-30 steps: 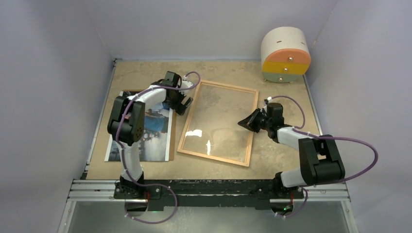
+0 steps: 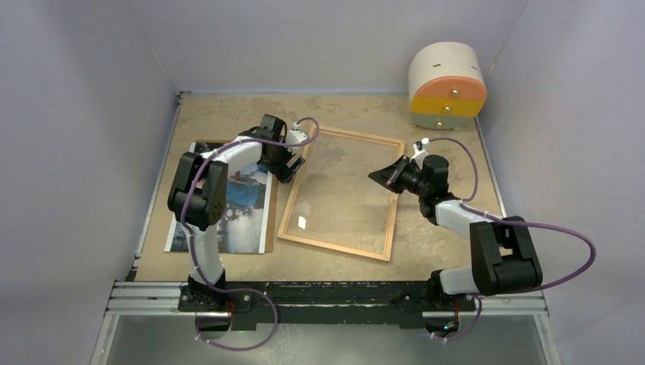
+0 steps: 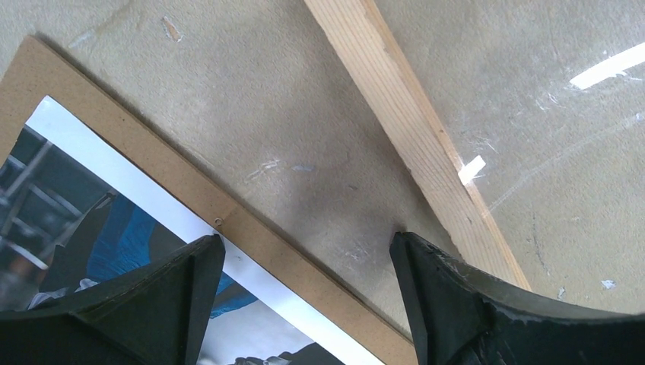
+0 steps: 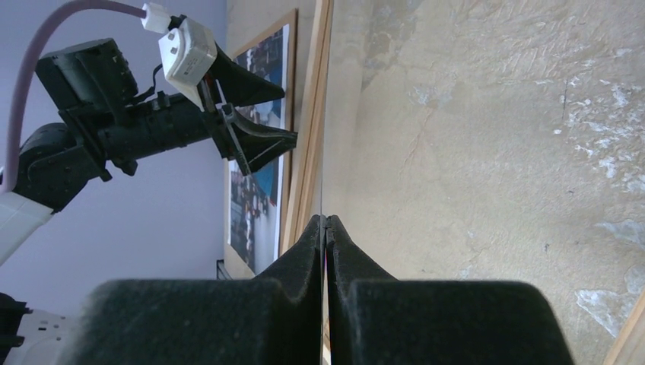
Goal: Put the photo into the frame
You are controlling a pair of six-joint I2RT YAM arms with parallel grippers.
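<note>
The photo (image 2: 243, 213) with its white border lies on a brown backing board (image 3: 167, 167) at the left. My left gripper is part open low over that board's right edge, its fingers straddling the edge, the left finger by the white border. The wooden frame (image 2: 335, 245) lies right of the photo. My right gripper (image 2: 374, 176) is shut above the frame's right side; in the right wrist view the clear panel, seen edge-on, is held between its fingertips.
A rounded cabinet (image 2: 446, 84) with coloured drawers stands at the back right. The table (image 2: 357, 112) is bare behind the frame and along its right side.
My right gripper has moved slightly back and to the left over the frame. The left arm has shifted slightly to the right since a second ago.
</note>
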